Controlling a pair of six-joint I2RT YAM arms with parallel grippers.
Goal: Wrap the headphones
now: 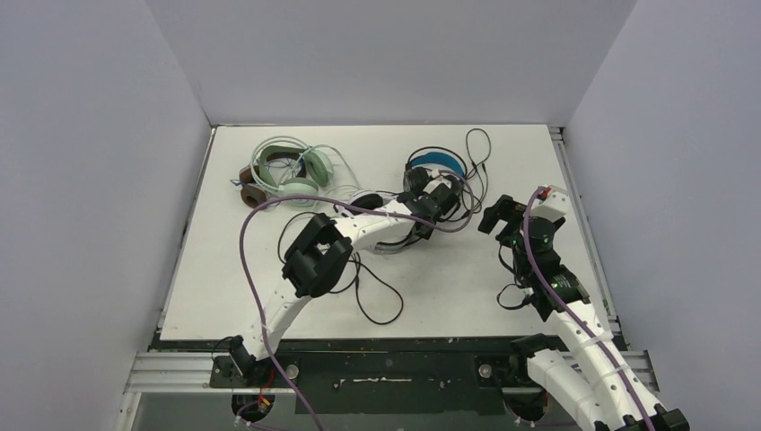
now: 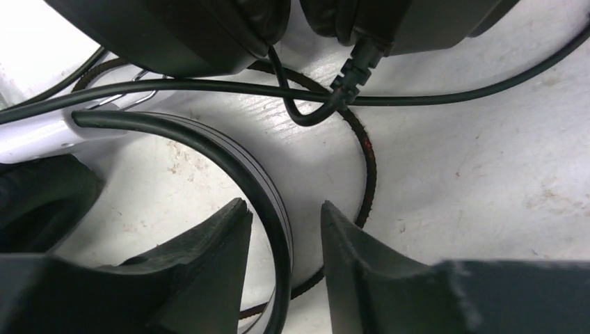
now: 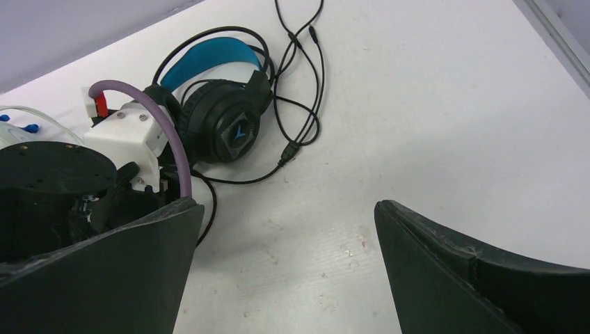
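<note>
My left gripper (image 1: 429,199) is low over the middle-right headphones. In the left wrist view its fingers straddle a curved black-and-silver headband (image 2: 209,146), part open, with a cable crossing above. Black earcups (image 2: 410,21) lie at the top of that view. My right gripper (image 1: 502,215) stands open and empty to the right. The right wrist view shows the black headset (image 3: 226,125) with a blue band (image 3: 209,52), beside looped cables and partly behind my left gripper.
Mint headphones (image 1: 301,190) and brown ones (image 1: 251,193) lie at the back left. Loose black cable (image 1: 386,287) lies front centre. The white table's front and right parts are mostly clear around it.
</note>
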